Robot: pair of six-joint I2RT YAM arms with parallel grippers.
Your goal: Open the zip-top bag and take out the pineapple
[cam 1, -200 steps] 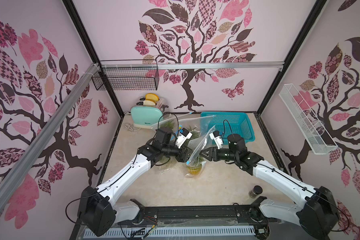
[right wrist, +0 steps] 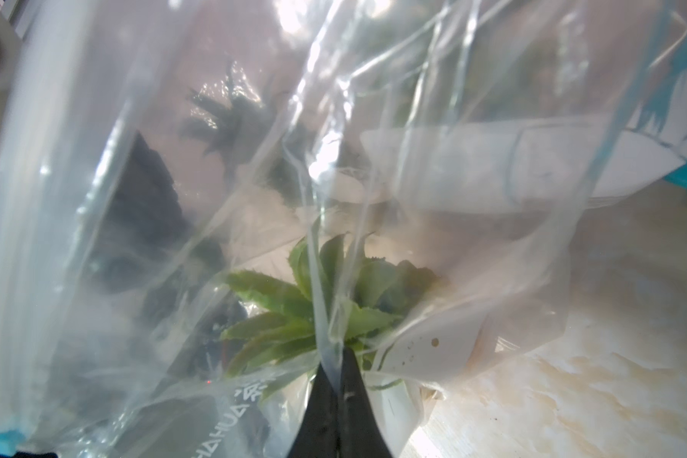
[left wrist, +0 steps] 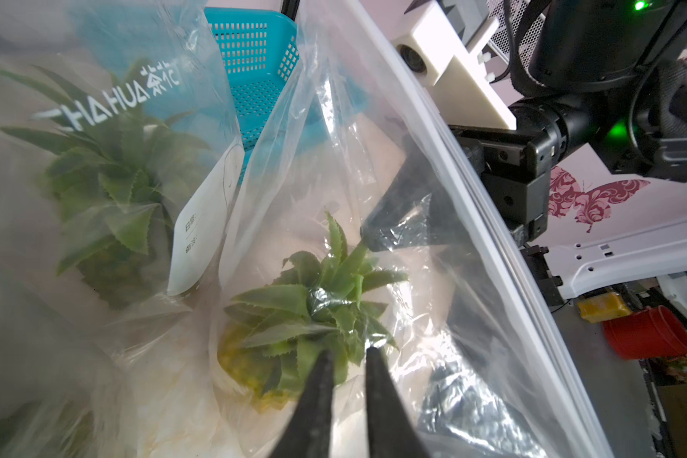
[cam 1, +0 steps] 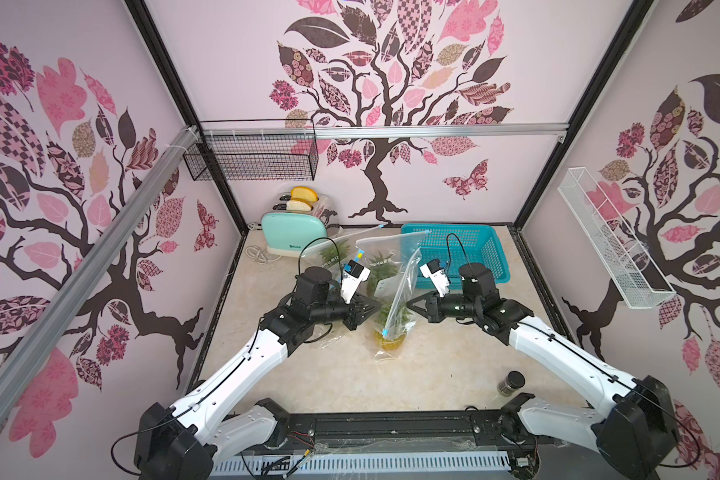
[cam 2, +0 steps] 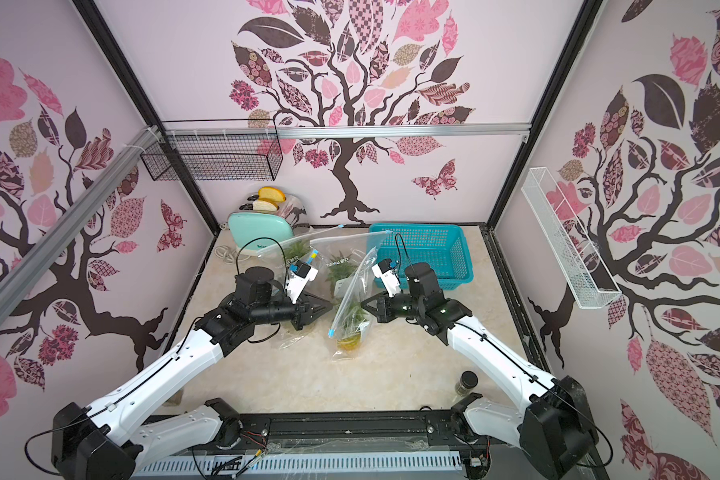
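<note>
A clear zip top bag (cam 1: 403, 297) stands mid-table, with the pineapple (left wrist: 320, 305) inside, green crown up and yellow body low. Its zip edge slants down toward a blue slider (cam 1: 385, 332). At the bag's left side, my left gripper has a gap between its fingers, with no film visible in it. My right gripper is shut on a fold of the bag's film at the right side; the fold runs down into its fingertips. Glare and folds hide how far the bag's mouth is parted.
More clear bags with leafy pineapples (left wrist: 122, 191) stand close behind and left. A teal basket (cam 1: 488, 248) is at the back right, a mint toaster (cam 1: 294, 233) at the back left. A small dark jar (cam 1: 512, 382) sits front right. The front table is otherwise clear.
My left gripper has drawn back leftward from the bag. The zip edge stands steeper, its slider slightly lower and further right. My right gripper has moved only slightly and stays beside the bag.
</note>
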